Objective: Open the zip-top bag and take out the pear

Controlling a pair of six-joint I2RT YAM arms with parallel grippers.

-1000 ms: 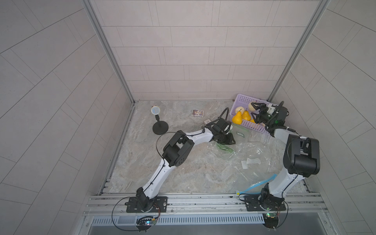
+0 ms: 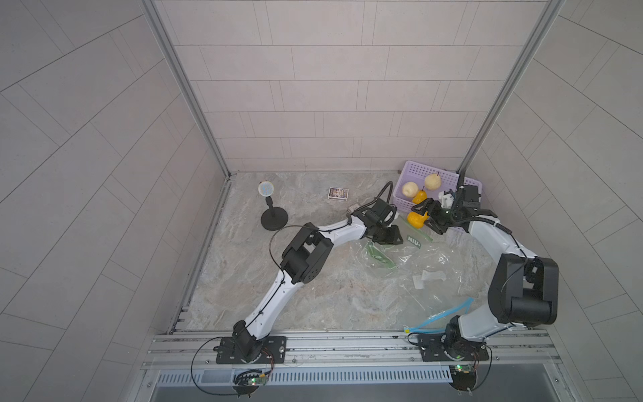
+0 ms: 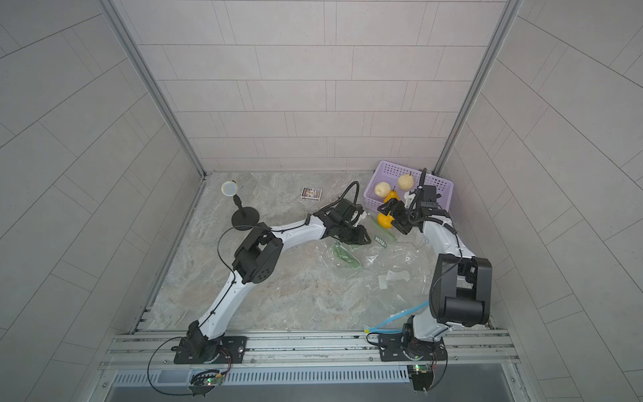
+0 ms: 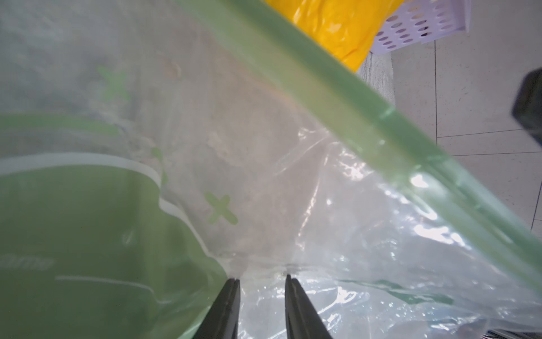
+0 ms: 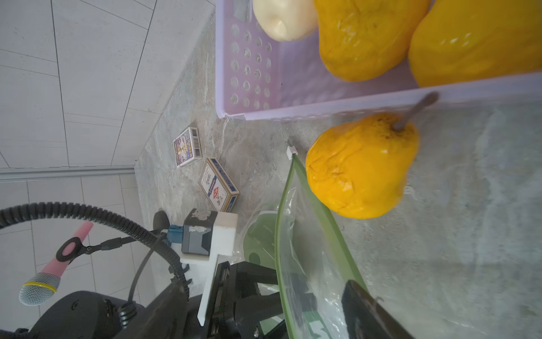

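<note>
A yellow pear (image 5: 361, 169) lies on the table outside the basket, close to its front wall and next to the bag's mouth. The clear zip top bag (image 4: 271, 186), with its green zip edge (image 5: 333, 237), has its mouth spread apart. My left gripper is shut on the bag's plastic, which shows around its fingers. My right gripper (image 2: 426, 216) is open and right by the pear in the top left view. From the right wrist, the pear appears beyond the blurred fingers (image 5: 367, 313), apart from them.
A purple basket (image 2: 408, 164) holds more pears and pale round fruit (image 2: 432, 181). Small card boxes (image 5: 219, 184) lie behind the left gripper. A microphone stand (image 2: 274, 217) is at far left. Front-left table is clear.
The pear went from the basket's front left corner down to the table beside the bag's mouth. My right gripper moved left and toward the front. The left arm has barely shifted.
</note>
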